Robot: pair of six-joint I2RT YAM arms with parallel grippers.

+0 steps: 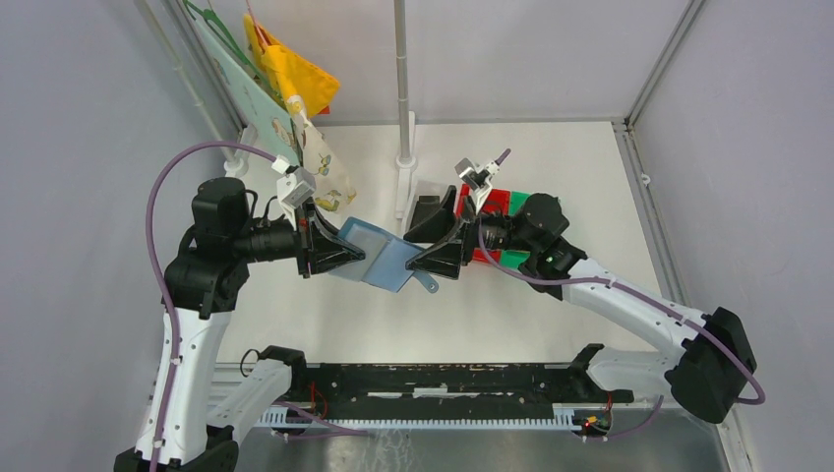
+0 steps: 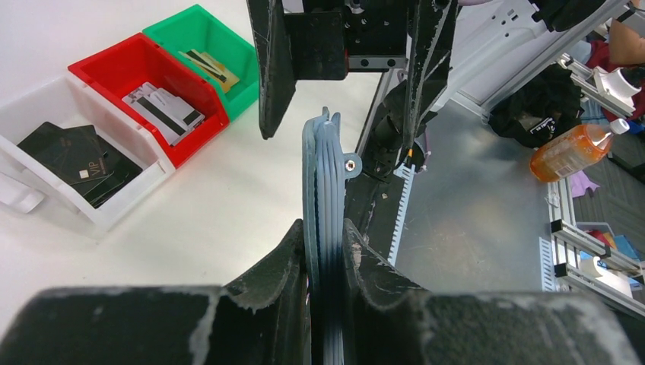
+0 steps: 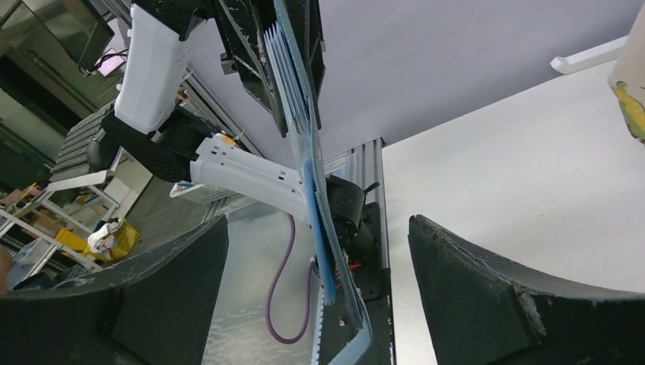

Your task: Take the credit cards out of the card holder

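Observation:
A blue, soft card holder [image 1: 391,272] is spread open above the table, its snap tab pointing right. My left gripper [image 1: 360,255] is shut on its left side; in the left wrist view the holder [image 2: 325,182] stands edge-on, its several layers pinched between the fingers. My right gripper [image 1: 410,252] is open at the holder's right end. In the right wrist view, the holder [image 3: 300,129] hangs between widely parted fingers, apparently touching neither. Whether any card remains inside its pockets cannot be told.
Black cards [image 2: 85,161] lie in a white bin [image 2: 125,199], grey and white cards [image 2: 164,111] in a red bin [image 2: 199,140], gold cards [image 2: 211,68] in a green bin [image 2: 199,30]. Cloths [image 1: 295,74] hang at the back left. The table's front is clear.

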